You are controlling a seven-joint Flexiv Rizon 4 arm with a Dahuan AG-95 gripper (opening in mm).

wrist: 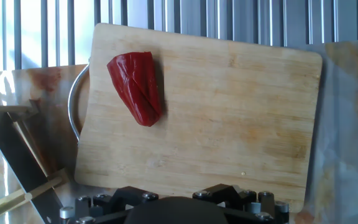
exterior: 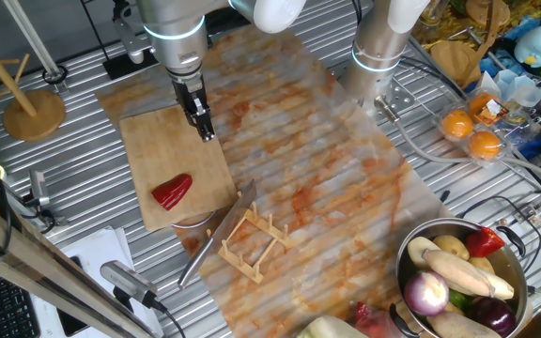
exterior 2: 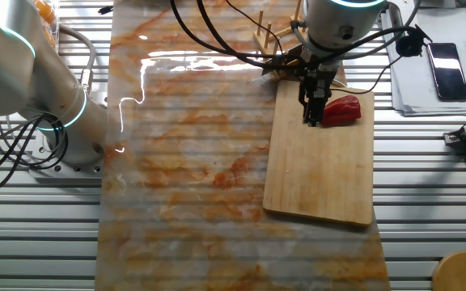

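Observation:
A dark red pepper piece (wrist: 135,87) lies on the wooden cutting board (wrist: 229,118), towards the board's left end in the wrist view. Exterior view 1 shows the same pepper (exterior: 173,192) near the board's lower end. My gripper (exterior: 205,138) hangs above the board's right edge, clear of the pepper. In the wrist view its two fingers (wrist: 132,196) come in from the bottom edge, standing apart with nothing held between them. From exterior view 2, the gripper (exterior 2: 311,123) overlaps the pepper's left end in the picture.
A knife (exterior: 219,230) rests against a small wooden rack (exterior: 256,246) just off the board. A steel pot (exterior: 408,282) full of vegetables stands at lower right. The marbled mat's middle (exterior: 317,188) is bare. Cables loop around the arm in exterior view 2.

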